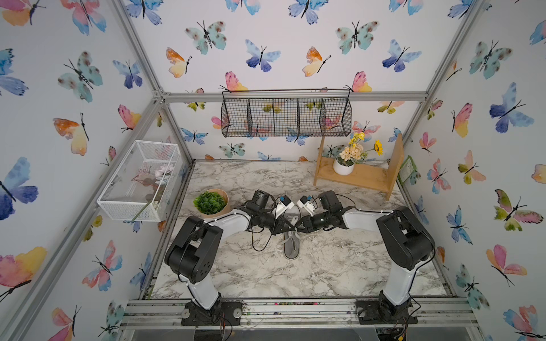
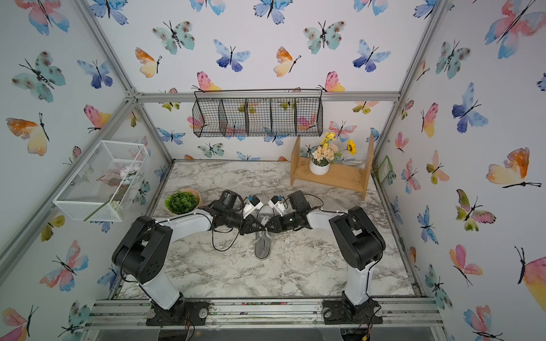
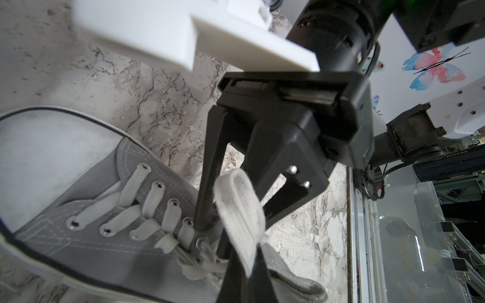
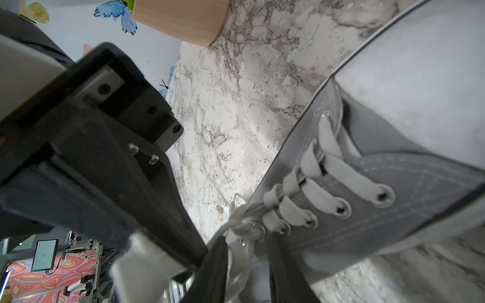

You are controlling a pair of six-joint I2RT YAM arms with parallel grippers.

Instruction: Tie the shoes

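A grey canvas shoe (image 1: 291,247) with a white toe cap lies on the marble table under both grippers. In the left wrist view, my left gripper is shut on the white lace, whose loop (image 3: 240,217) stands up from its fingertips. My right gripper is open over the top eyelets, its fingers (image 4: 214,270) on either side of a strand of lace (image 4: 241,270). The laces lower down the shoe (image 4: 303,197) run through their eyelets. How the strands cross behind the fingers is partly hidden.
The two grippers almost touch above the shoe. A bowl of green leaves (image 1: 210,203) sits at the left, and a wooden shelf (image 1: 358,175) with a flower pot stands at the back right. The table front is clear.
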